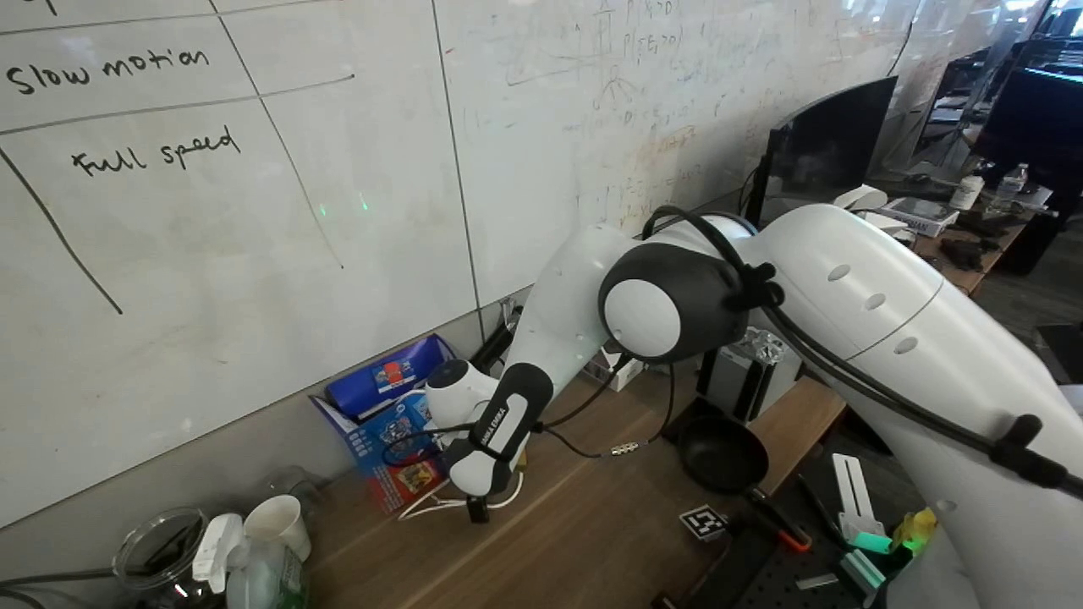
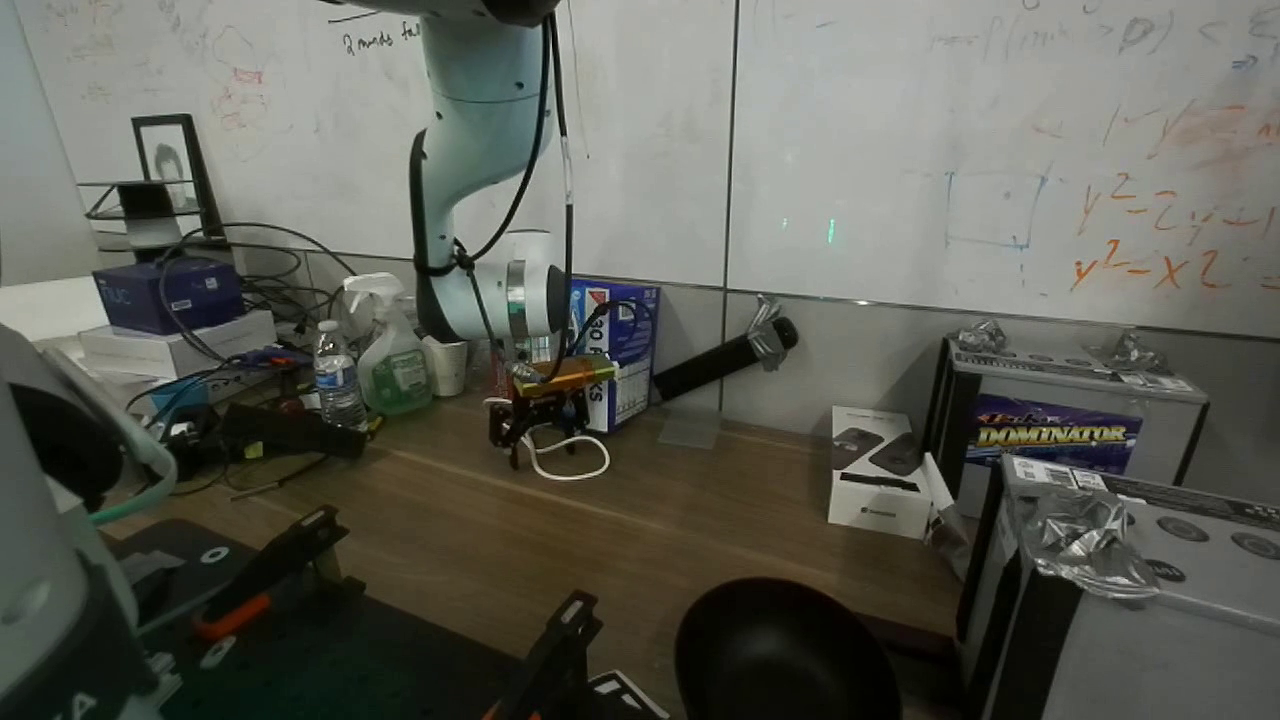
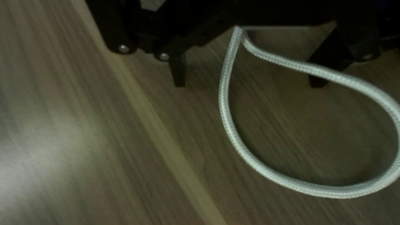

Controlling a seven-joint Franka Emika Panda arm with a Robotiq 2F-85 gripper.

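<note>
A white braided cord (image 3: 225, 93) lies in a loop on the wooden table (image 3: 112, 157), filling the right side of the wrist view. My gripper stands open over it, its two dark fingertips well apart. The cord's narrow end rises between the fingers and runs out of sight under the dark gripper body; neither finger pinches it. In exterior view 2 the gripper (image 2: 554, 456) hangs low near the table, with the cord (image 2: 576, 474) curving out in front. From exterior view 1 the arm hides the fingers, and only parts of the cord (image 1: 431, 507) show.
A blue box (image 2: 624, 348) stands right behind the gripper, against the whiteboard wall. To the left are a paper cup (image 2: 446, 367) and a green spray bottle (image 2: 398, 366). A white phone box (image 2: 876, 486) and a black pan (image 2: 780, 660) stand to the right. Between them the table is clear.
</note>
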